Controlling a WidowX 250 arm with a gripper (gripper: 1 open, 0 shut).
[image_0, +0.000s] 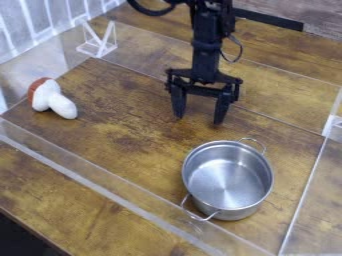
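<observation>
My black gripper (202, 100) hangs low over the wooden floor at the upper middle, its two fingers apart and pointing down. Nothing lies between them. A steel pot (227, 178) with wire handles stands at the lower right, below the gripper in view and apart from it. A white plush object (55, 102) with a red part lies at the left.
A clear low wall runs around the wooden work area (120, 150). A white bracket (100, 38) sits at the upper left. The middle and left of the floor are mostly bare.
</observation>
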